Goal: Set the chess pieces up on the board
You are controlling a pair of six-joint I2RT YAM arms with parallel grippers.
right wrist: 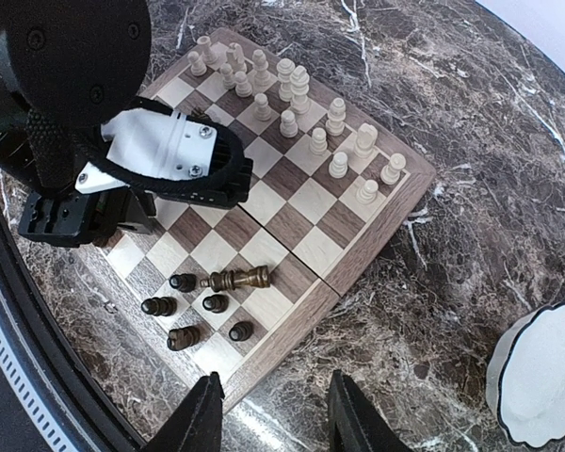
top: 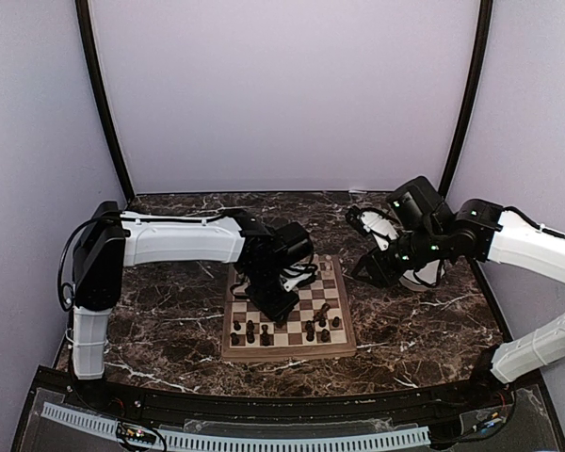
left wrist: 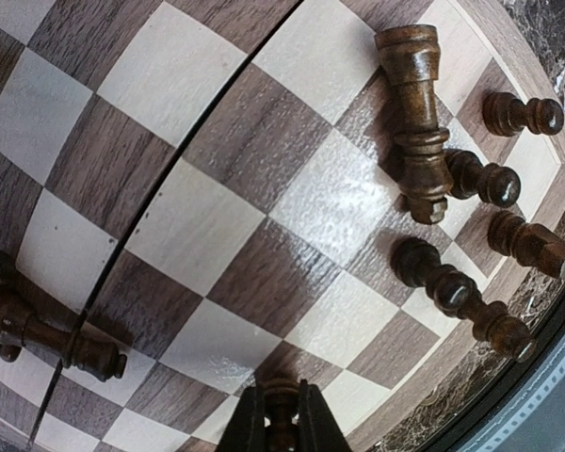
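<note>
The wooden board (top: pixel 292 352) carries dark and white pieces. My left gripper is low over the near half, its fingers around a dark piece at the bottom of the left wrist view; whether they grip it is unclear. A large dark piece (left wrist: pixel 416 113) lies on its side among several standing ones, including a pawn (left wrist: pixel 518 115). Another dark piece (left wrist: pixel 52 334) appears at lower left. White pieces (right wrist: pixel 299 94) stand at the far end. My right gripper hangs open at the board's right, nothing between its fingers.
A white bowl (right wrist: pixel 541 372) sits right of the board. Bare marble table (top: pixel 160 320) surrounds the board. The left arm covers part of the board in the top and right wrist views.
</note>
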